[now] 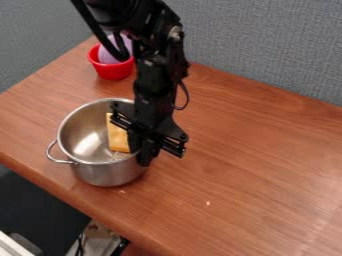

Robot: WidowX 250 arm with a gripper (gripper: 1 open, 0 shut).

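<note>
A steel pot (87, 150) with a side handle sits near the front left edge of the wooden table. Inside it lies a yellow block (116, 135), partly hidden by my gripper. My black gripper (139, 135) is down at the right side of the pot, over the block; whether its fingers are open or shut on anything does not show clearly.
A red bowl (110, 69) with a purple object in it stands at the back left, partly behind the arm. The right half of the table (261, 170) is clear. The table's front left edge borders a dark area.
</note>
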